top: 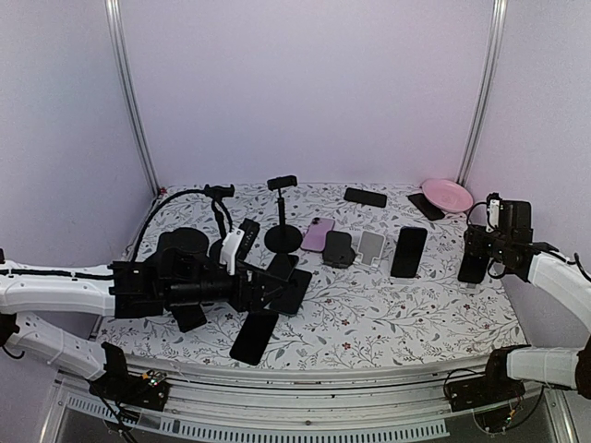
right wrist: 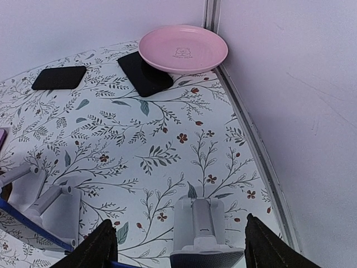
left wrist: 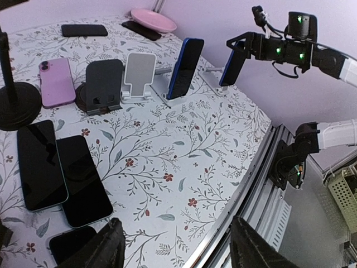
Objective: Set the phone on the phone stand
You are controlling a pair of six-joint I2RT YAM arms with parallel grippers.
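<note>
At the right of the table, my right gripper (top: pixel 480 240) is shut on a dark phone, held upright at a stand (right wrist: pixel 202 223) in the right wrist view. Another phone (top: pixel 408 251) stands upright on a stand just left of it. An empty white stand (top: pixel 370 247) and a dark stand (top: pixel 338 247) are further left. My left gripper is over the left front of the table, apart at its fingertips with nothing visible between them, above several dark phones (left wrist: pixel 42 167) lying flat.
A pink plate (top: pixel 447 195) and dark flat phones (top: pixel 365 197) lie at the back. A pink phone (top: pixel 317 233) lies near the middle, beside tall black stands (top: pixel 283 235). The front middle is clear.
</note>
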